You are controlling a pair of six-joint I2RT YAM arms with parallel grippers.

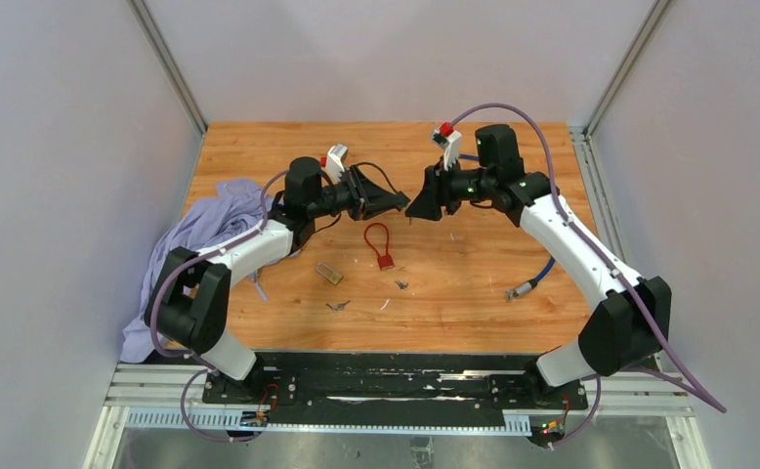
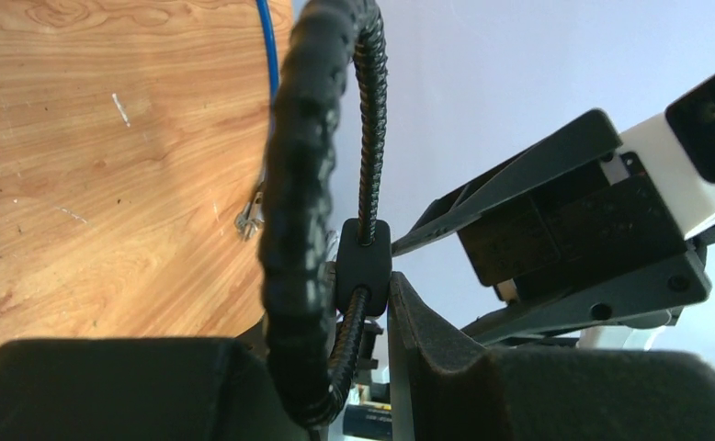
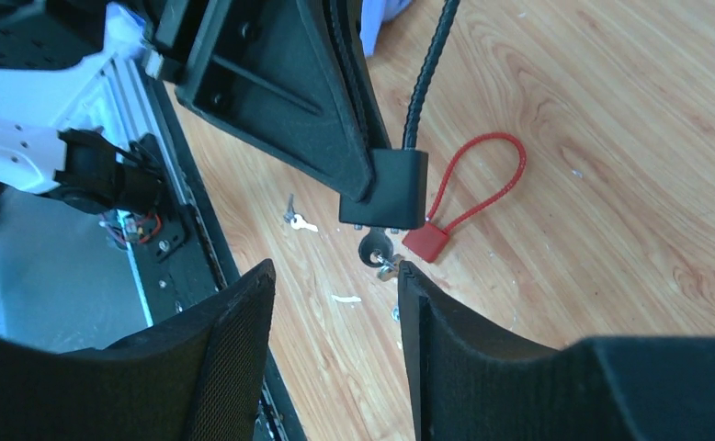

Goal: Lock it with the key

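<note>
My left gripper (image 1: 392, 201) is shut on a black cable lock (image 2: 363, 266), whose braided loop arches above it. In the right wrist view the lock body (image 3: 382, 187) hangs at the fingertips, with a key (image 3: 389, 266) at a silver cylinder on its underside. My right gripper is open, its fingertips just below that key and cylinder, facing the left gripper in midair.
A red cable lock (image 1: 386, 262), a brass padlock (image 1: 329, 273), loose keys (image 1: 338, 306) and a blue cable lock (image 1: 522, 289) lie on the wooden board (image 1: 454, 313). Purple cloth (image 1: 205, 220) covers the left side.
</note>
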